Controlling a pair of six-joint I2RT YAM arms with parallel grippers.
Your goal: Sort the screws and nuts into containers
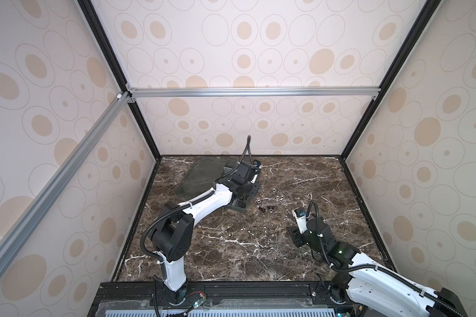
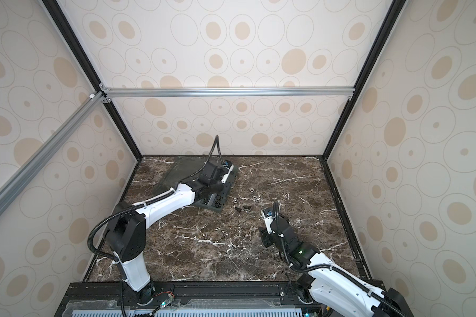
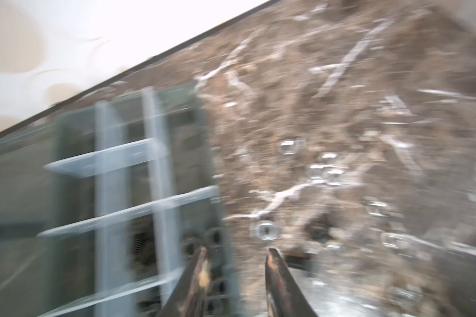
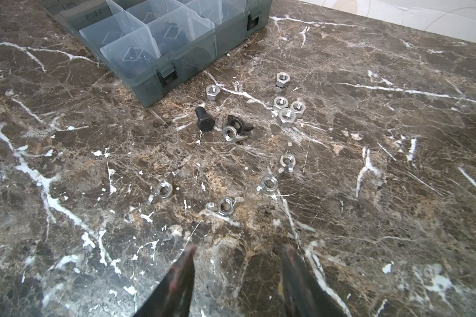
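Note:
In the left wrist view, my left gripper has its fingers apart with nothing seen between them, over the right edge of the grey divided box (image 3: pixel 63 174). That view is blurred. Dark pieces lie in the box's near compartments. My right gripper stands open and empty above the table. Ahead of it in the right wrist view are a black screw (image 4: pixel 204 119), a dark wing nut (image 4: pixel 240 124) beside a silver wing nut (image 4: pixel 230 133), several more wing nuts (image 4: pixel 225 205), a lone hex nut (image 4: pixel 213 92) and a cluster of hex nuts (image 4: pixel 286 116).
The box's open lid (image 1: pixel 198 177) lies flat at the back left. Brown marble tabletop (image 1: pixel 312 182) is clear at the back right. A wall (image 1: pixel 259 126) rises behind the table. The left arm partly covers the box in both top views.

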